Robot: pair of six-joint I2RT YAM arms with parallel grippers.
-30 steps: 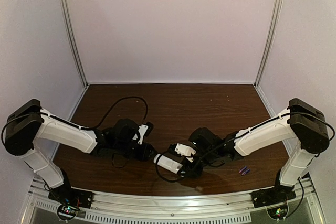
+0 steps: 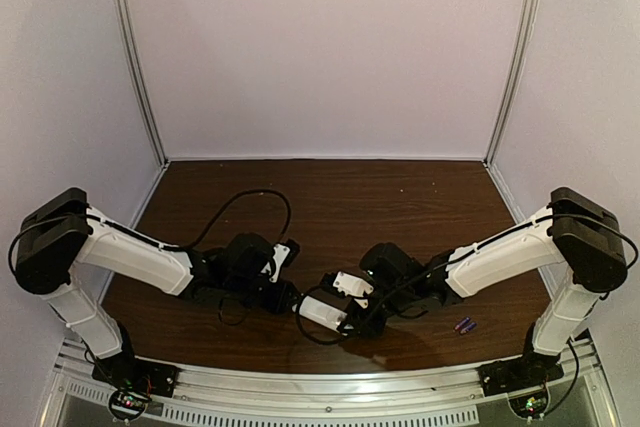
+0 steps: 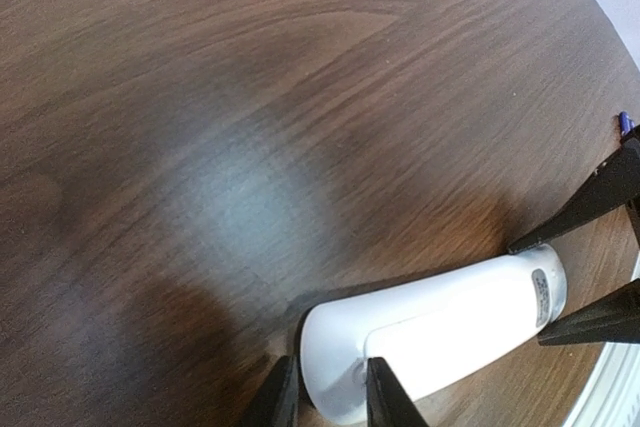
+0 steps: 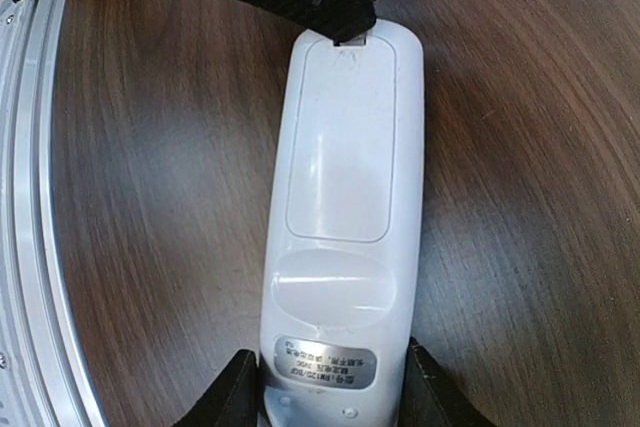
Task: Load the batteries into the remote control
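The white remote control [image 2: 318, 311] lies back side up on the wooden table, its battery cover [image 4: 340, 142] closed. In the right wrist view my right gripper has its fingers either side of the labelled end; whether they press on it is unclear. My left gripper is at the other end, at the top of the battery cover, one fingertip on or just over the latch there; its fingers stand apart in the left wrist view. Two small purple batteries [image 2: 465, 327] lie to the right of my right gripper.
The table [image 2: 330, 197] is clear behind both arms. The metal rail [image 2: 330, 377] runs along the front edge, close to the remote. Black cables loop over both wrists.
My left gripper has moved slightly right and toward the front, onto the remote's end. The right arm and the remote look unmoved.
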